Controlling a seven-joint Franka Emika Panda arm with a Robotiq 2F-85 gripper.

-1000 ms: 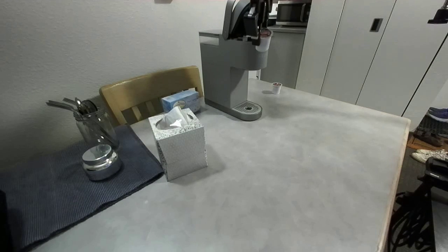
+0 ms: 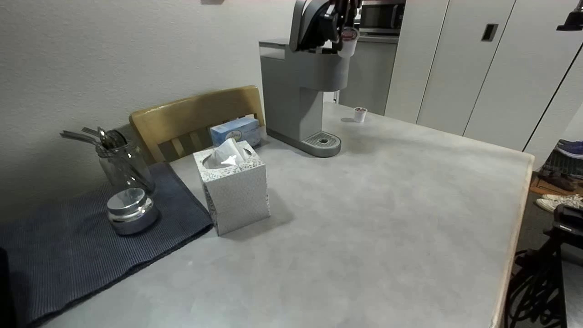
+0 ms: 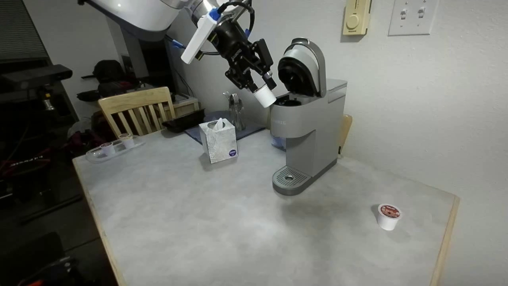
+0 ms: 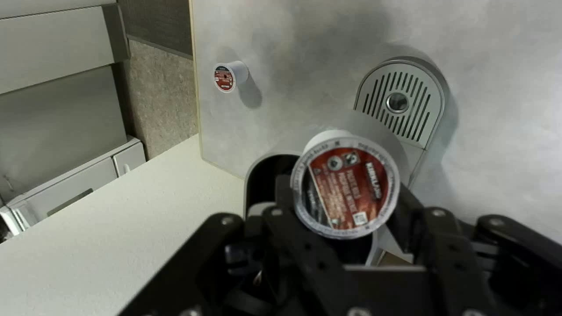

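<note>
A white coffee pod with a red printed lid (image 4: 347, 187) sits between the fingers of my gripper (image 3: 263, 85), which is shut on it. In exterior view 2 the held pod (image 3: 264, 95) is tilted, just left of the coffee maker's top. The grey coffee maker (image 3: 304, 119) has its lid (image 3: 303, 69) raised, and the dark pod opening (image 3: 288, 101) shows. Exterior view 1 puts the pod (image 2: 348, 43) in front of the machine's head, near its upper edge. A second pod (image 3: 389, 217) stands upright on the table.
A grey patterned tissue box (image 2: 237, 188) and a blue box (image 2: 236, 131) stand near the machine. A clear tray (image 3: 114, 148) with pods lies at the table's far left. The table's middle (image 2: 371, 218) is clear.
In exterior view 1, my gripper and the held pod have risen a little and shifted slightly right. The coffee maker and the pod on the table have stayed put.
</note>
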